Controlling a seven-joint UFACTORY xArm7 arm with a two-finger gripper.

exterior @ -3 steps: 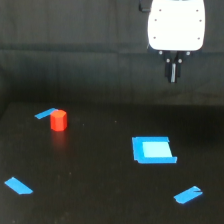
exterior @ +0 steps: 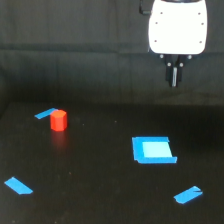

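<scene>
A small red-orange many-sided block (exterior: 58,120) stands on the dark table at the left. A blue-taped square with a pale white middle (exterior: 156,149) lies right of centre. High above the table at the upper right hangs my gripper (exterior: 174,78), under a white arm housing (exterior: 178,27). It is well clear of both the block and the square. Its dark fingers are small against the dark backdrop, so how far apart they stand is unclear. No object shows at their tips.
Strips of blue tape lie at the front left (exterior: 18,186), the front right (exterior: 188,195) and beside the block. Dark cloth (exterior: 80,60) hangs behind the table. The tabletop between these is bare.
My gripper and the white housing have shifted slightly down and to the right. The block and the taped square have stayed in place.
</scene>
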